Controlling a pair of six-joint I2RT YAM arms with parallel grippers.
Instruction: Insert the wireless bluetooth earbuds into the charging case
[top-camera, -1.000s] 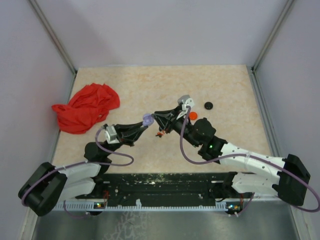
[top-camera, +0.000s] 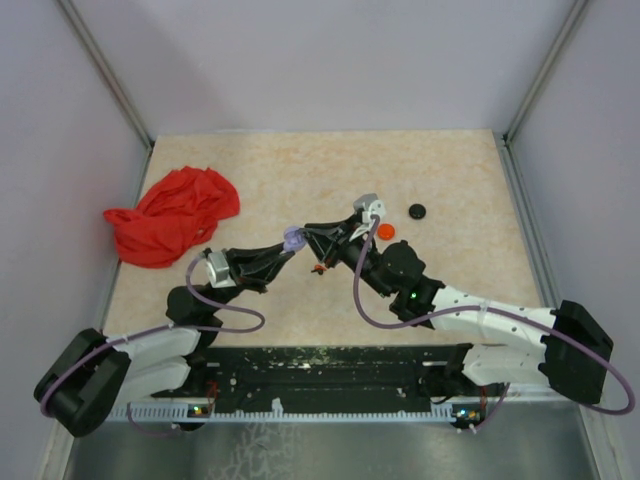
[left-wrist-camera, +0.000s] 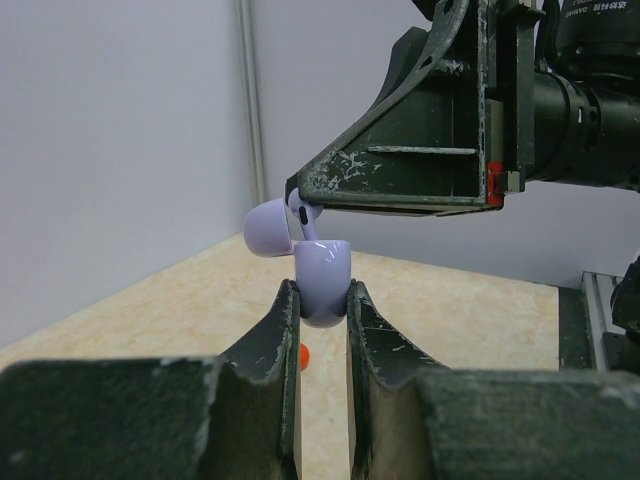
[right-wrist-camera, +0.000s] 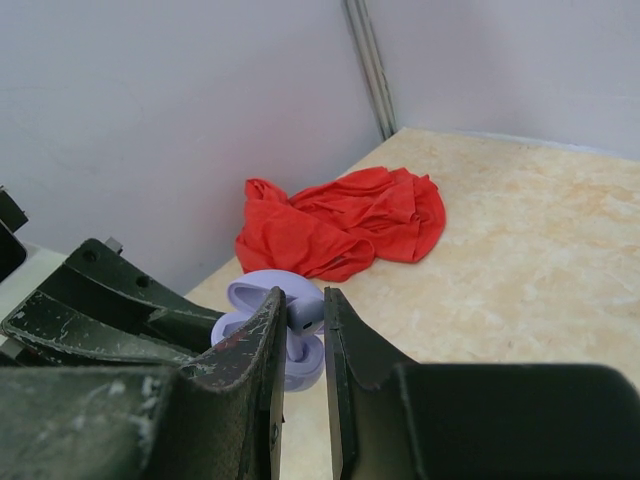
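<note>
The lavender charging case (left-wrist-camera: 322, 278) is clamped in my left gripper (top-camera: 284, 250) near the middle of the workspace, its lid (left-wrist-camera: 268, 228) open. My right gripper (top-camera: 308, 232) meets it from the right, shut on a small lavender earbud that sits at the case's opening, its stem pointing down in the left wrist view. Whether the earbud is seated in its slot I cannot tell.
A crumpled red cloth (top-camera: 170, 215) lies at the left. An orange disc (top-camera: 386, 231), a black disc (top-camera: 417, 211) and small orange bits lie behind and below the grippers. The back of the table is clear.
Both grippers and the case have shifted very slightly to the left in the top view; the hold on each looks the same.
</note>
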